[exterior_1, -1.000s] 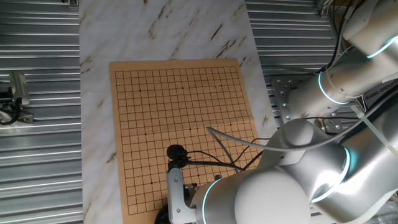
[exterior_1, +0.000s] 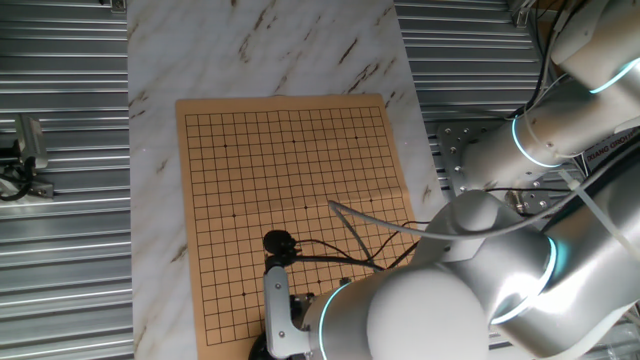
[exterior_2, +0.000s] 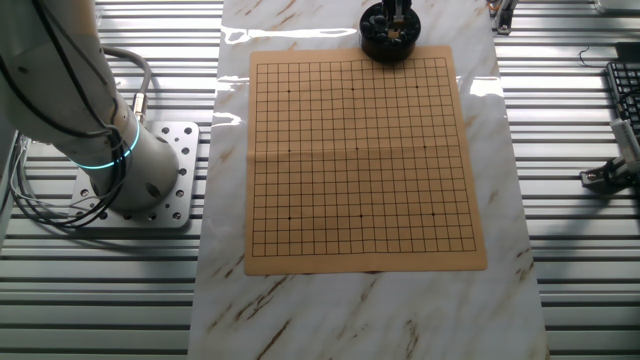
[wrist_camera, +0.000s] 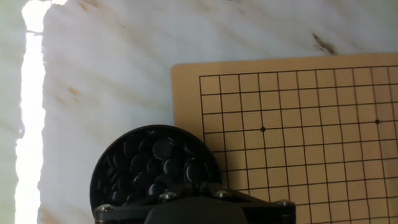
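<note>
A round black bowl full of dark, shiny round stones overlaps one edge of the wooden grid board. My gripper is over the bowl's edge in the wrist view, its dark fingertips close together against the black stones. Whether anything is between them is too dark to make out. From exterior view 2, the bowl stands at the board's far edge with the gripper above it, cut by the frame. The arm hides most of the bowl in exterior view 1.
No stones show on the visible grid of the board. Bare marble tabletop surrounds it. A bracketed device sits beyond the table's right side, and cables hang along the arm.
In exterior view 1, the arm and its wrist have shifted slightly to the left. The board has stayed in place.
</note>
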